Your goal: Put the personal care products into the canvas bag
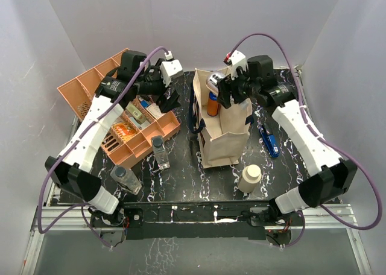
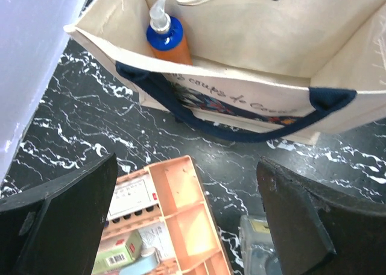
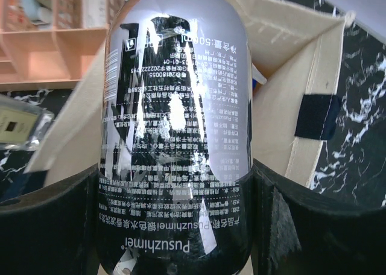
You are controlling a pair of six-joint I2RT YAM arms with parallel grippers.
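The canvas bag [image 1: 220, 145] stands open at centre-right with an orange blue-capped bottle [image 2: 172, 52] inside. My right gripper [image 1: 226, 91] is over the bag's upper part, with a large silver-black bottle [image 3: 175, 118] between its fingers; the fingers stand open, so whether they grip it is unclear. My left gripper [image 1: 166, 100] hangs open above the organizer, left of the bag, nothing between its fingers.
A peach organizer [image 1: 136, 145] holds small items. Clear bottles [image 1: 160, 151] stand in front, a cream bottle [image 1: 249, 177] at front right, a blue object [image 1: 269, 142] right of the bag.
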